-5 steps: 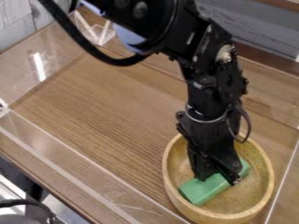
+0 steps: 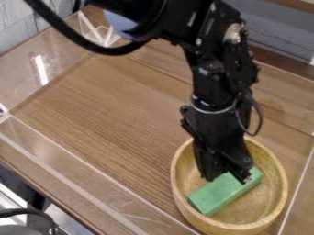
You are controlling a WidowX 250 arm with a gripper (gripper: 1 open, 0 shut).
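Observation:
A round tan wooden bowl point(image 2: 263, 211) sits at the lower right of the table, with a green rectangular block point(image 2: 218, 194) lying in it. The black gripper point(image 2: 236, 173) hangs over the bowl, just above the block's upper right part. Its fingers look closed; I see nothing held between them, though the tips are dark and hard to make out.
The wooden table point(image 2: 92, 124) is clear to the left and centre. Clear plastic edging runs along its left and front sides. A black cable lies at the lower left corner, and a ledge runs along the back.
The gripper has risen slightly, uncovering more of the green block, which stays in the bowl.

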